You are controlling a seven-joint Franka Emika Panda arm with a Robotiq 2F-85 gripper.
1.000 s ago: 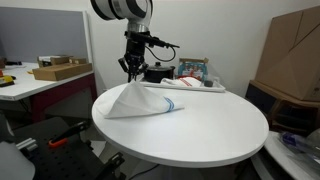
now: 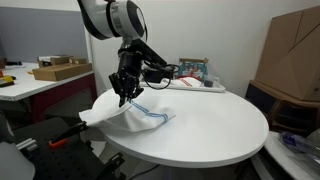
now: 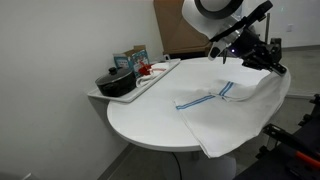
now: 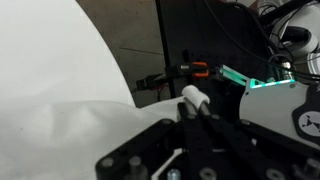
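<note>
A white towel with blue stripes [image 2: 150,117] lies partly spread over the near left part of the round white table. In exterior view 2 the towel [image 3: 218,120] droops past the table's rim, and one end rises to the gripper [image 3: 278,70]. My gripper [image 2: 123,103] is low at the table's edge, shut on a bunched bit of the cloth. From the wrist, a white tip of towel [image 4: 196,97] pokes out between the dark fingers; the rest of the cloth spreads to the left.
A white tray [image 3: 143,88] holding a black pot [image 3: 115,81] stands at the table's back. The right side of the round table [image 2: 220,120] is clear. Beyond the edge are the dark robot base and a red-and-black clamp [image 4: 182,73].
My gripper has come slightly down and a long way toward the table's near edge, bringing the held end of the towel lower. The raised peak of cloth has flattened toward the table.
</note>
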